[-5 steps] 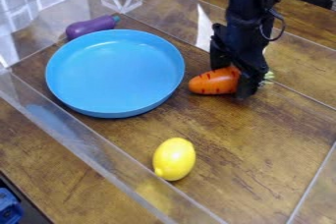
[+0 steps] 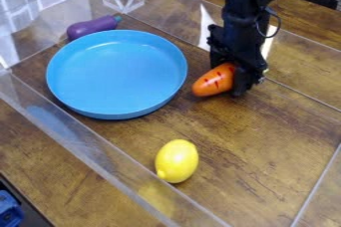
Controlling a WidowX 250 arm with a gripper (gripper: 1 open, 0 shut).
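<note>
My black gripper [image 2: 229,64] reaches down from the top onto an orange carrot [image 2: 210,83], which lies right of a blue plate [image 2: 116,75]. The gripper's fingertips are at the carrot's upper right end and partly hide it; whether they close on it I cannot tell.
A purple eggplant [image 2: 90,31] lies at the back left, a yellow lemon [image 2: 177,159] near the front. White glare shows on the clear barrier behind the gripper. Clear barriers edge the left side. The wooden surface at the right is bare.
The gripper's upper part has shifted slightly left. The carrot has turned a little over the last second, its tip now pointing more toward the lower left.
</note>
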